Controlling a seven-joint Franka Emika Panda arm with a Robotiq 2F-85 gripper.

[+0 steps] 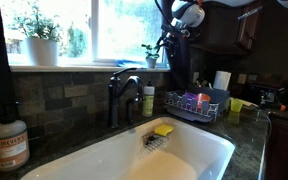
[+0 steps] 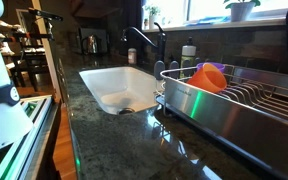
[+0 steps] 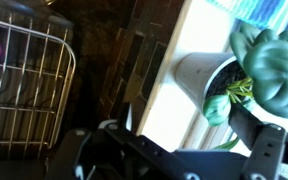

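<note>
My gripper is up by the window, above and close to the small potted plant on the sill. Looking down in the wrist view, the gripper has its fingers spread wide with nothing held. Ahead of them stands the plant's white pot, with broad green leaves over toward the right finger. Part of the plant also shows at the top of exterior view 2, where the gripper is out of sight.
A dish rack holds an orange cup and other dishes. The white sink has a black faucet and a soap bottle behind it. Another potted plant stands farther left on the sill. Dark counter lies bare in front.
</note>
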